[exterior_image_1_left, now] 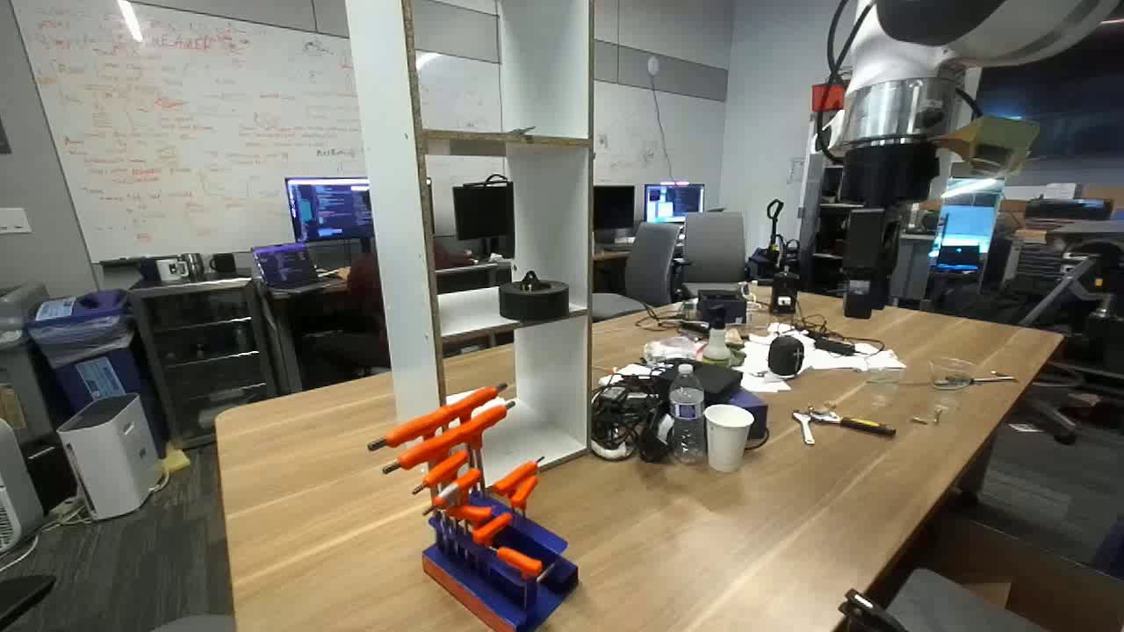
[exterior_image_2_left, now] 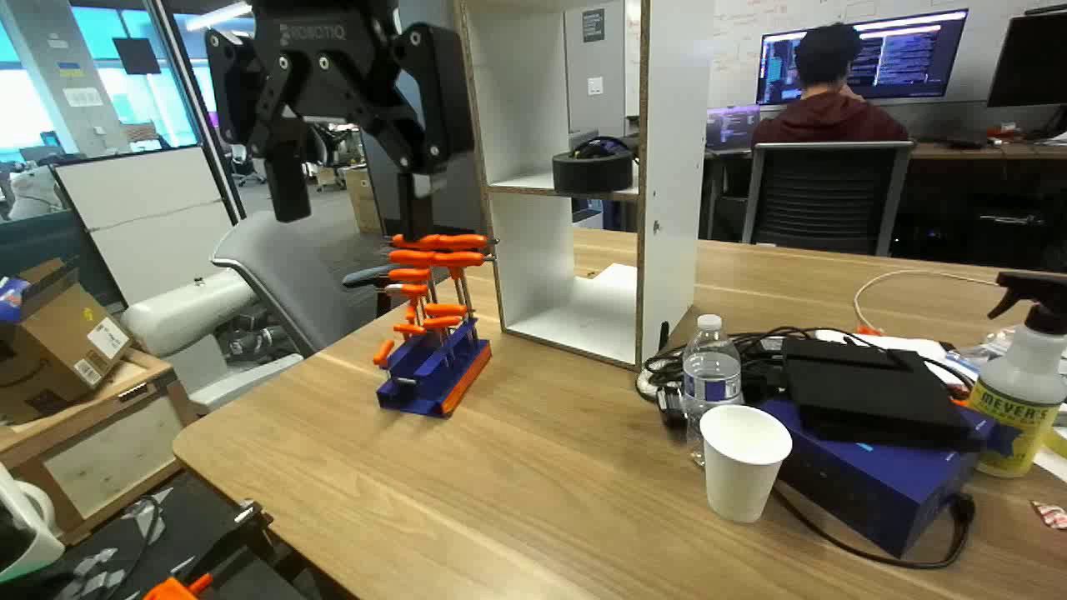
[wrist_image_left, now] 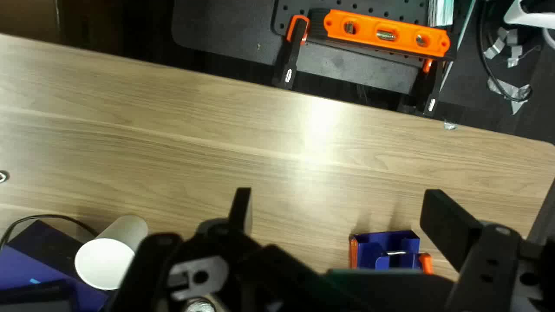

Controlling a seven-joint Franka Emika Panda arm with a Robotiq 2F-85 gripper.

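Note:
My gripper [exterior_image_2_left: 350, 205] hangs open in the air above the table, its two black fingers wide apart with nothing between them. In the wrist view the gripper shows bare wood between its fingertips. A blue stand [exterior_image_1_left: 500, 563] holding several orange-handled hex keys [exterior_image_1_left: 448, 432] is on the table in front of the shelf. Part of that blue stand [wrist_image_left: 387, 247] appears low in the wrist view, the rest hidden behind the gripper body. A black round roll [exterior_image_1_left: 533, 299] rests on the middle board of the white shelf [exterior_image_2_left: 672, 180].
Right of the shelf stand a clear water bottle [exterior_image_2_left: 711, 370] and a white paper cup [exterior_image_2_left: 742, 465], beside a blue box [exterior_image_2_left: 870, 490] and tangled cables. A silver tool and one with a black-and-yellow handle [exterior_image_1_left: 851, 422] lie farther along. The front of the table [exterior_image_2_left: 500, 480] is clear.

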